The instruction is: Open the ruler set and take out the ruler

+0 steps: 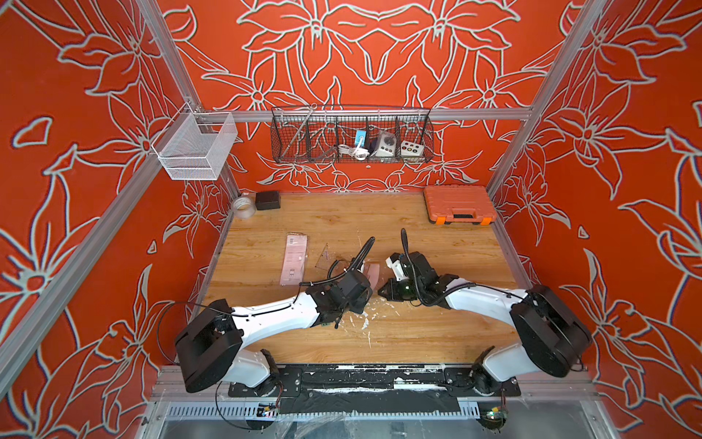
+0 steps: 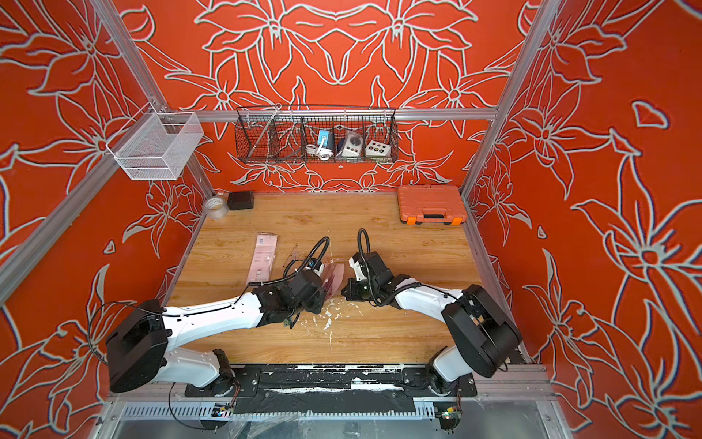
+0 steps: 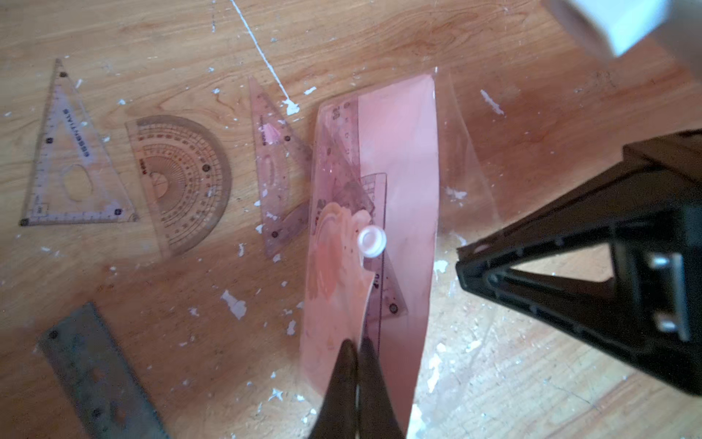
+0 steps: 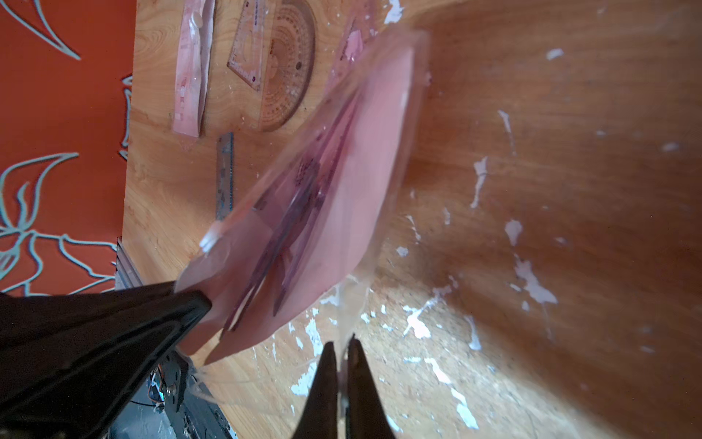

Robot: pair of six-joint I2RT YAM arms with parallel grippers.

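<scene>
The pink ruler set pouch, with a white button, sits at the centre, tilted open in the right wrist view, pink rulers inside. My left gripper is shut at the pouch's edge; whether any of it lies between the fingers is unclear. My right gripper is shut on the thin clear film edge of the pouch. Loose on the table left of the pouch lie a clear triangle (image 3: 76,161), a protractor (image 3: 186,175), a pink triangle (image 3: 270,190) and a dark ruler (image 3: 102,366).
A long pink pack (image 1: 294,259) lies at left. An orange case (image 1: 459,201) is at back right, a black box (image 1: 267,201) and tape roll at back left. Wire baskets (image 1: 351,135) hang on the walls. The back middle of the table is clear.
</scene>
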